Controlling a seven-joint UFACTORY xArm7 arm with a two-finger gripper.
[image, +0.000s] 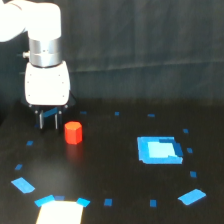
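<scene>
A white robot arm at the upper left carries a gripper (51, 116) with black fingers pointing down, standing open just to the left of a small red block (73, 133). Nothing shows between the fingers. A square marked out in blue tape (142, 150) with a white patch inside lies on the dark table to the right.
Small blue tape marks dot the dark table (120, 180). A pale square object (59, 213) sits at the front left edge. The middle of the table is clear.
</scene>
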